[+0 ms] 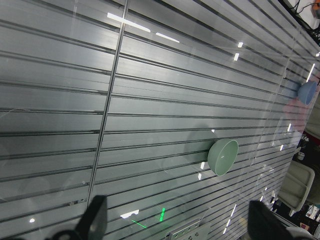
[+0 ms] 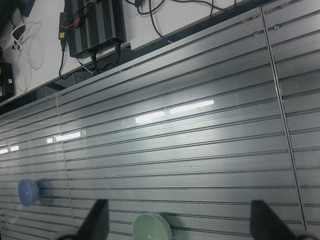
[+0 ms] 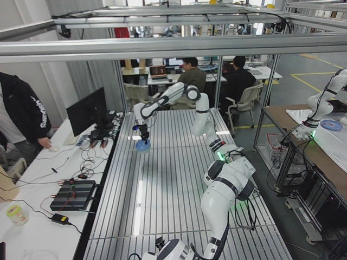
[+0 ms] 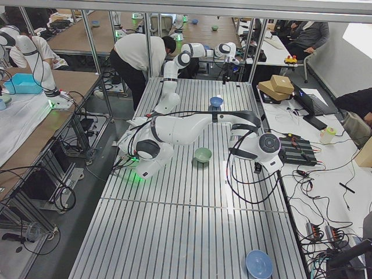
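Observation:
In the left wrist view, my left gripper is open above the slatted table (image 1: 60, 100), empty, with a green bowl (image 1: 223, 156) and blue bowl (image 1: 306, 91) below. My right gripper is likewise open and empty, above a blue bowl (image 2: 28, 192) and green bowl (image 2: 150, 227). The camera right view shows the green bowl (image 4: 203, 154) mid-table and blue bowls (image 4: 215, 101) (image 4: 259, 265) at both ends. In the camera left view, a blue bowl (image 3: 142, 146) is directly under the far arm's dark gripper (image 3: 143, 134); contact is unclear.
A white side desk (image 3: 38, 227) with a monitor, black power unit (image 3: 73, 195) and loose cables borders the table. Metal frame bars (image 3: 173, 46) cross overhead. Much of the slatted surface is bare. People are beyond the table.

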